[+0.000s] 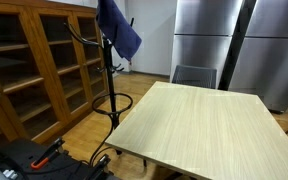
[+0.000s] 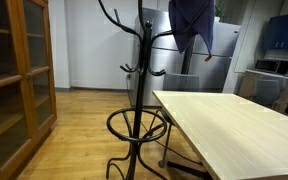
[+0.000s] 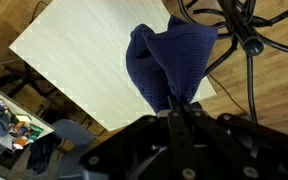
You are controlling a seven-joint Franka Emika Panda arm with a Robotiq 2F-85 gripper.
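Observation:
A dark blue cloth (image 3: 174, 60) hangs from my gripper in the wrist view. The fingers are shut where the fabric bunches together. Both outside views cut off the gripper at the top, leaving just the hanging cloth (image 1: 120, 34) (image 2: 192, 22) in sight. It is high up, close beside the upper part of a black coat rack (image 1: 107, 65) (image 2: 139, 75). From these angles I cannot tell whether cloth and rack touch. In the wrist view the rack's hub (image 3: 252, 45) lies to the right of the cloth.
A pale table (image 1: 199, 125) fills the floor to the rack's right, its top bare. Behind it are a dark chair (image 1: 194, 76) and steel fridges (image 1: 202, 40). Glass-fronted wooden cabinets (image 1: 54, 70) line the left wall.

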